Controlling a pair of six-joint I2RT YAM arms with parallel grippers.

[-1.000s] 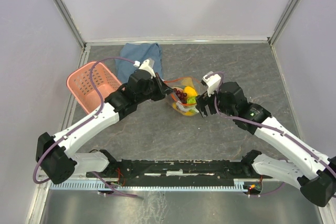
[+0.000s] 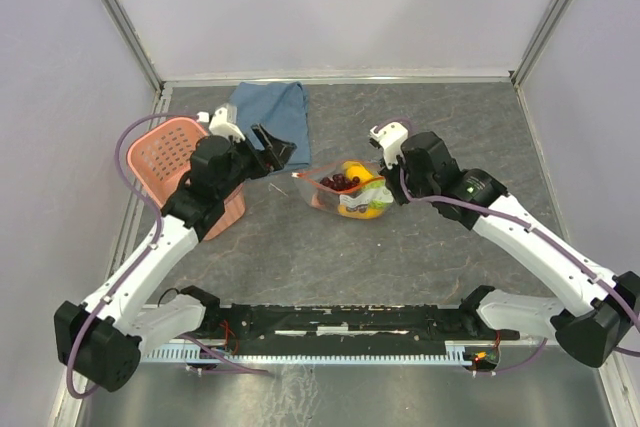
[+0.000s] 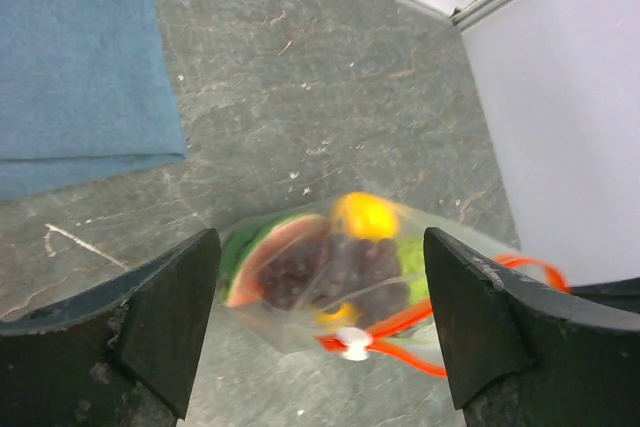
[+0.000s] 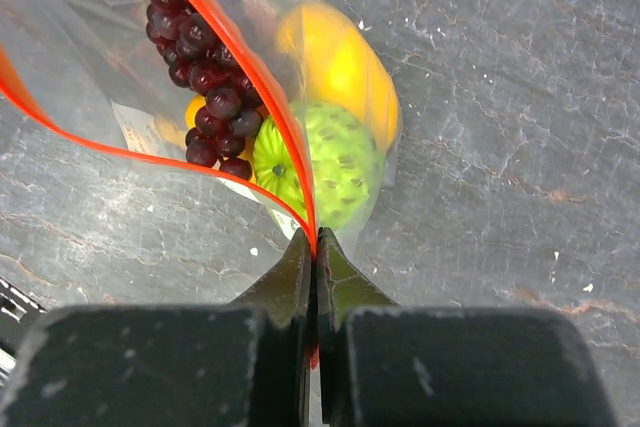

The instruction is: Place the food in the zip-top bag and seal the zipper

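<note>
The clear zip bag (image 2: 330,197) with an orange-red zipper lies mid-table, holding dark grapes (image 4: 210,77), a yellow fruit (image 4: 345,67) and a green bumpy fruit (image 4: 330,167); its mouth gapes on the left side in the right wrist view. My right gripper is shut on the bag's zipper edge at the bag's right end. My left gripper (image 2: 270,147) stands open left of the bag, above the table, nothing between its fingers; in the left wrist view the bag lies beyond its fingers.
A salmon basket (image 2: 160,152) is at the left. A blue cloth (image 2: 275,107) lies at the back. The table (image 2: 450,107) behind and right of the bag is clear.
My left gripper has moved left, away from the bag, and opened, letting go of the zipper edge. My right gripper has shut on the bag's edge and shifted slightly.
</note>
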